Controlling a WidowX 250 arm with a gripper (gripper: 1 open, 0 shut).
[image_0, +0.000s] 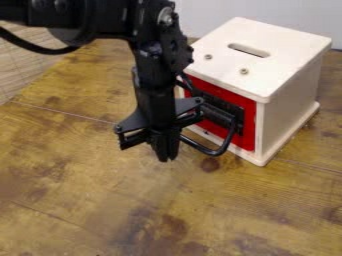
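My gripper (166, 148) hangs pointing down over the wooden table, left of a white box (267, 62) with a red front (243, 141). Its fingers look closed, with nothing visible between them. A black bent handle or frame (227, 128) extends from the red front toward the gripper, and the gripper is close beside its lower end; whether they touch is unclear.
The box stands at the back right, with a slot and two small round fittings on its top. The wooden table (94, 200) is bare at the front and left. A pale wall lies behind.
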